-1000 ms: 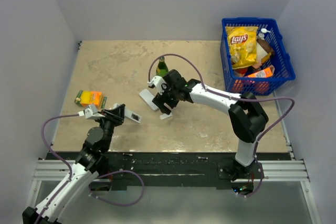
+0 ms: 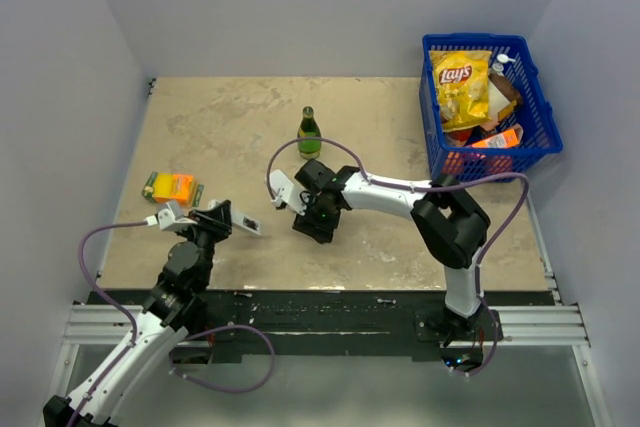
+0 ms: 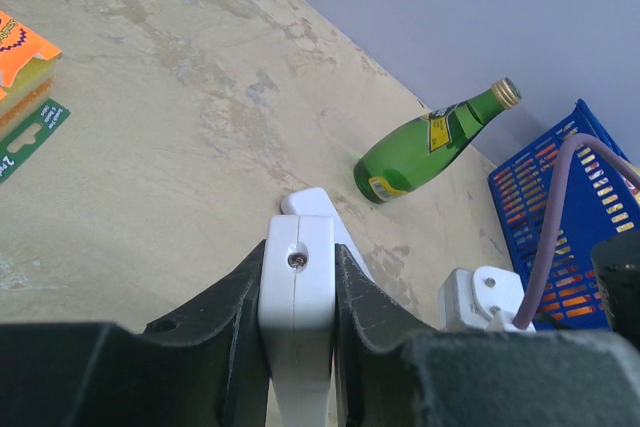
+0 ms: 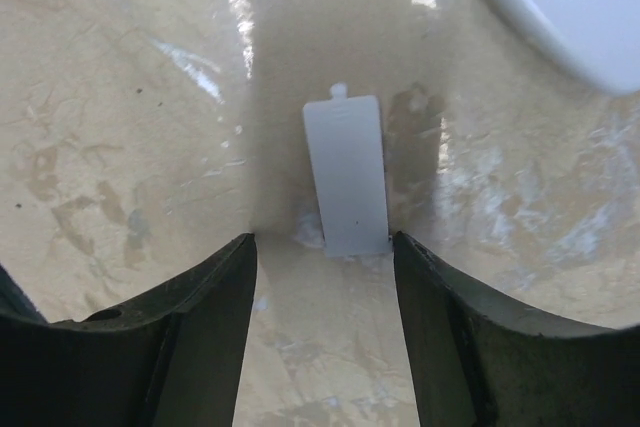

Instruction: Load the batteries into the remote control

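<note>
My left gripper point(image 2: 218, 217) is shut on the white remote control point(image 3: 298, 287), holding it upright in the left wrist view. In the right wrist view, a small flat light piece with a tab point(image 4: 346, 172), apparently the battery cover, lies on the table between the fingertips of my part-open right gripper, its near end by the right finger. A larger white object lies beyond it at the upper right, also seen behind the remote in the left wrist view point(image 3: 310, 202). I cannot make out any loose batteries.
A green bottle point(image 2: 309, 137) stands behind the right arm. A blue basket point(image 2: 540, 137) with snacks is at the back right. Orange and green packs point(image 2: 175, 187) lie at the left. The back left of the table is clear.
My right gripper has moved toward the front of the table and down over the small light piece, which it now covers in the top view. The left arm is nearly still.
</note>
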